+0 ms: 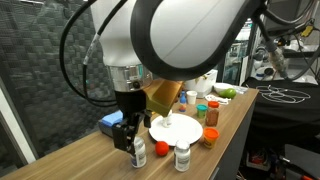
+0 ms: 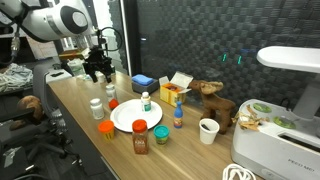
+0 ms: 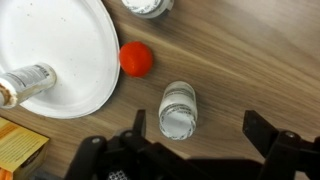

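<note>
A small white bottle (image 3: 178,112) stands upright on the wooden table, seen from above in the wrist view. My gripper is open above it, with one black finger on each side; the bottle lies nearer the left finger. In exterior view 1 the fingers hang over and partly hide that same bottle (image 1: 138,153); whether they touch it cannot be told. A red ball (image 3: 136,58) sits beside it, and a second white bottle (image 1: 182,156) stands closer to the table edge.
Close by is a round white plate (image 2: 123,122) with another bottle (image 2: 146,102) on it. Several jars, a white mug (image 2: 208,130) and a yellow box (image 2: 172,86) stand beyond. Bare table (image 1: 60,164) lies on the left in exterior view 1.
</note>
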